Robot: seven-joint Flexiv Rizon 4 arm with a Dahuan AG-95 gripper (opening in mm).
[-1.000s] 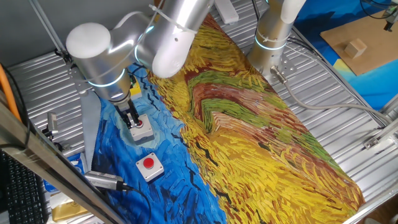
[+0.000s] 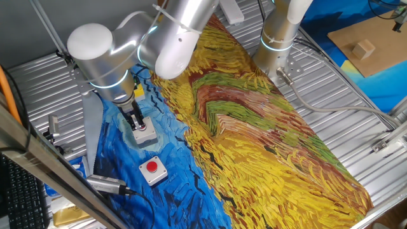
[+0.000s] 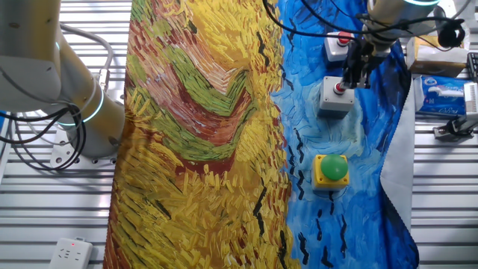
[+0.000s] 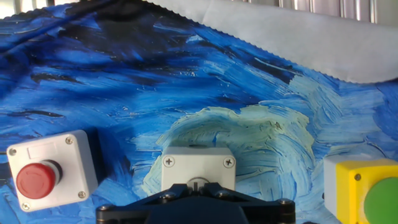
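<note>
On the blue part of the cloth, a grey-white box with a small red button stands between two other button boxes. My gripper points down at this middle box, its dark fingertips at or just over the button; whether they touch cannot be told. In the wrist view the black fingers come together in front of the middle box and hide most of its button. The gripper looks shut, and nothing shows between its fingers.
A box with a larger red button sits to one side. On the other is a yellow box with a green button. My arm's base stands across the painted cloth. A grey connector with a cable lies near the frame post.
The fingers have shifted very slightly against the middle box's button. The boxes and the rest of the scene look unmoved.
</note>
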